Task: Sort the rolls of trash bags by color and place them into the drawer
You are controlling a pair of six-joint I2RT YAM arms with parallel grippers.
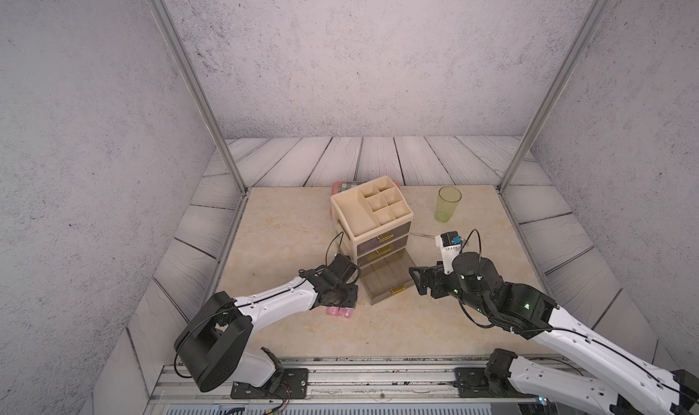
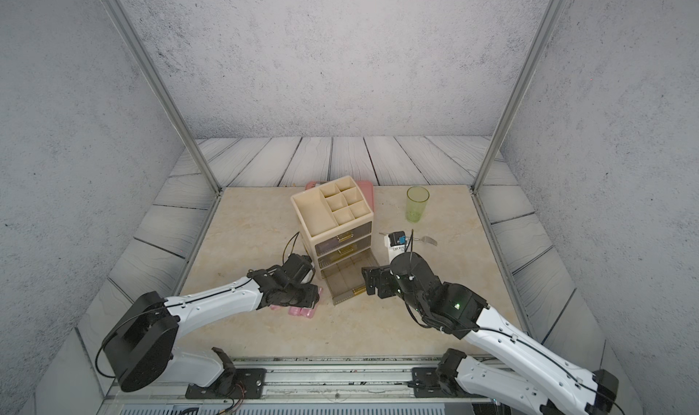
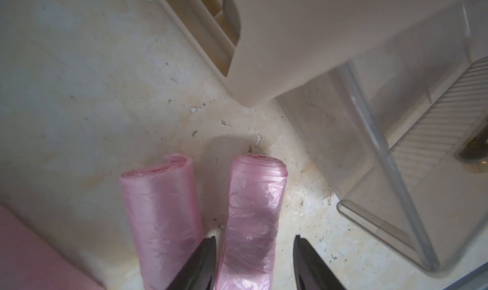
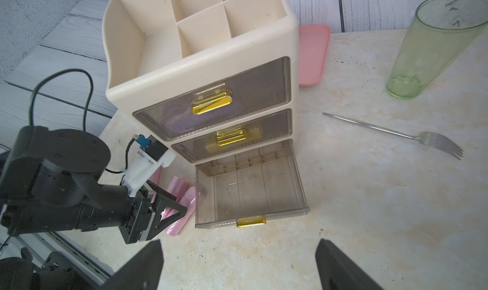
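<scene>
Two pink rolls of bags, the right roll (image 3: 251, 213) and the left roll (image 3: 160, 213), lie beside the pulled-out bottom drawer (image 4: 251, 188) of the cream organizer (image 4: 203, 61). My left gripper is over the right roll, its fingers parted, with tips at the roll's near part; whether they touch it I cannot tell. My right gripper hangs open above the table in front of the drawer, which looks empty. The two upper drawers are shut, with blurry contents behind their fronts.
A green glass (image 4: 422, 56) and a fork (image 4: 381, 129) lie to the organizer's right, the glass upright. A pink tray (image 4: 312, 53) is behind it. Another pink item (image 3: 35, 254) lies left of the rolls. The front right table is clear.
</scene>
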